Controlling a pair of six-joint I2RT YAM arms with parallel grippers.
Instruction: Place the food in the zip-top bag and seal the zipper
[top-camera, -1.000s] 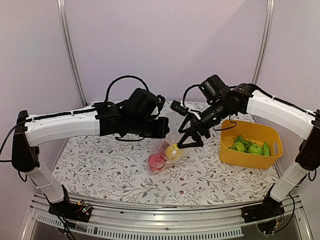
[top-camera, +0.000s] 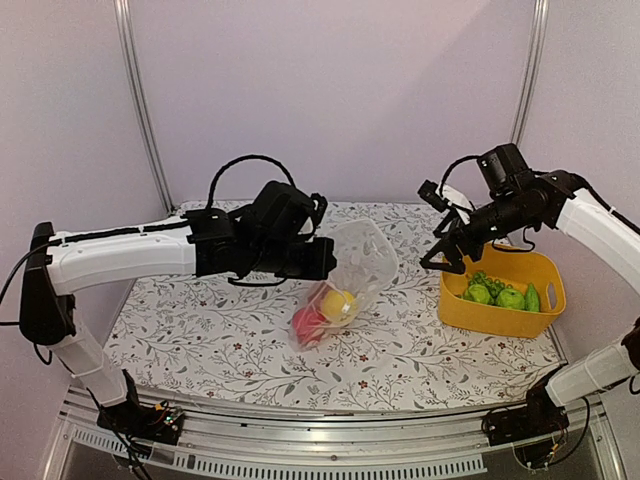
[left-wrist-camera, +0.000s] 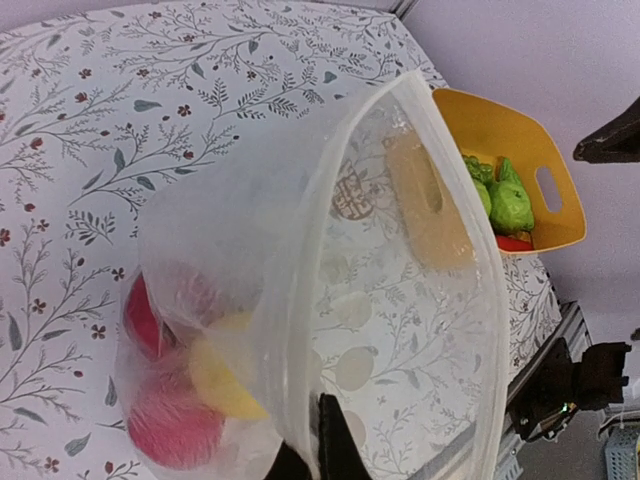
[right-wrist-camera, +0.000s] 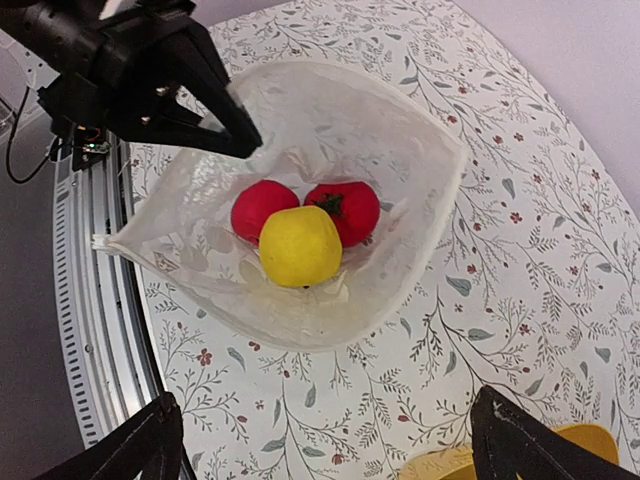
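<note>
The clear zip bag (top-camera: 365, 260) stands open mid-table. My left gripper (top-camera: 325, 258) is shut on its rim; in the left wrist view the fingertips (left-wrist-camera: 325, 430) meet the film. Inside the bag lie a yellow item (right-wrist-camera: 300, 247) and two red items (right-wrist-camera: 347, 210). My right gripper (top-camera: 445, 250) stands open above and right of the bag, nothing between its fingers.
A yellow bin (top-camera: 500, 320) with green vegetables, plus something red in the left wrist view, sits at the table's right. The table (top-camera: 180, 330) is clear on the left.
My right gripper has moved up and right, away from the bag toward the bin. The left arm is nearly still.
</note>
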